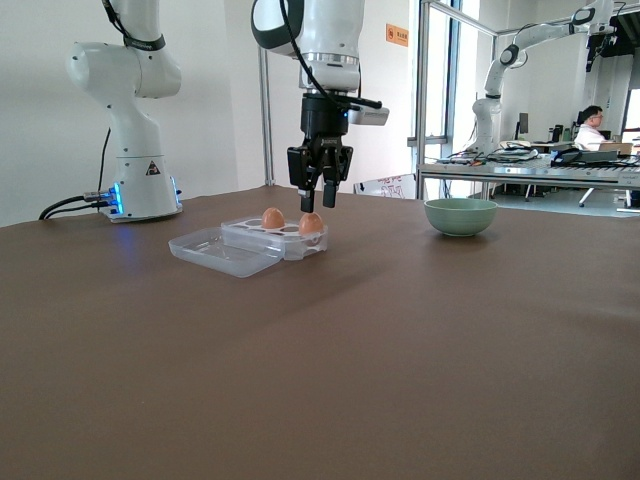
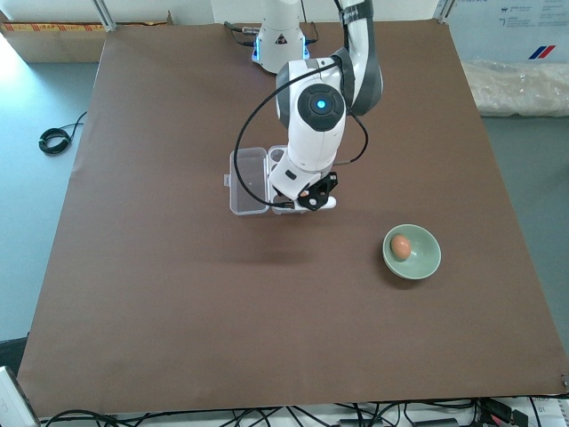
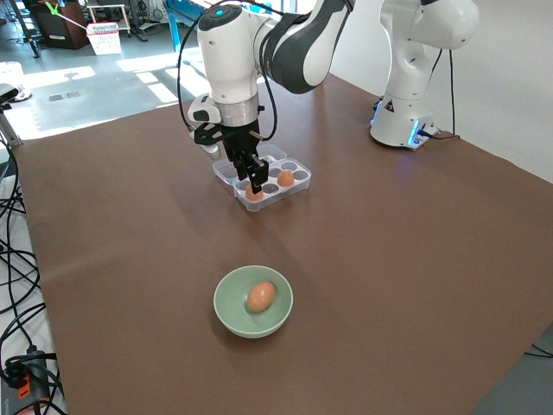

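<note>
My black gripper (image 1: 318,196) hangs just above a clear egg box (image 3: 268,203) with its lid folded open (image 1: 220,258). Its two fingers point down with a gap between them, close by an egg (image 1: 310,224) in the front row; a second egg (image 1: 273,218) sits further along, also seen in the right view (image 3: 285,178). In the left view the arm hides most of the box. A pale green bowl (image 2: 421,261) stands apart with one egg (image 2: 400,247) in it.
My own white arm (image 1: 140,180) stands behind the box. Cables lie along the table's edge (image 3: 26,285). The brown table top (image 2: 222,311) is otherwise clear.
</note>
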